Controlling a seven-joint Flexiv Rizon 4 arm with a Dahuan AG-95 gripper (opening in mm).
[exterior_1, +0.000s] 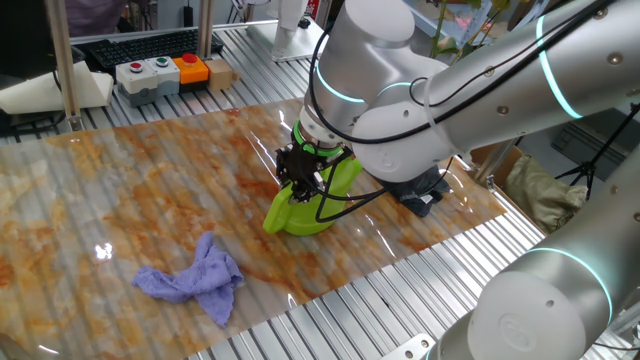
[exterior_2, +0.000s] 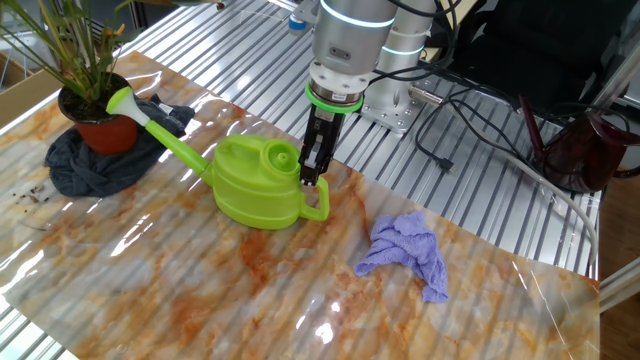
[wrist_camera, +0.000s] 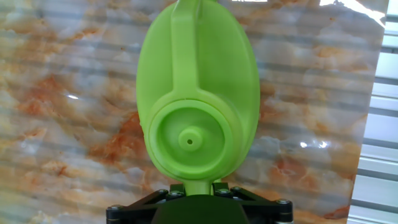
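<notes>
A light green watering can (exterior_2: 250, 185) stands upright on the marbled sheet, its spout pointing toward the potted plant. My gripper (exterior_2: 308, 182) reaches down at the can's rear handle (exterior_2: 322, 200). In the wrist view, a dark finger (wrist_camera: 177, 188) sits close against each side of the narrow green handle part, so the gripper appears shut on it. The can's round cap (wrist_camera: 190, 140) faces up just ahead of the gripper. Exterior view 1 shows the can (exterior_1: 300, 215) partly covered by the gripper and its cables.
A purple cloth (exterior_2: 405, 252) lies crumpled on the sheet. The potted plant (exterior_2: 105, 130) stands on a dark cloth (exterior_2: 75, 175) near the spout. A dark red pitcher (exterior_2: 585, 150) is at the right edge. The front of the sheet (exterior_2: 200, 310) is clear.
</notes>
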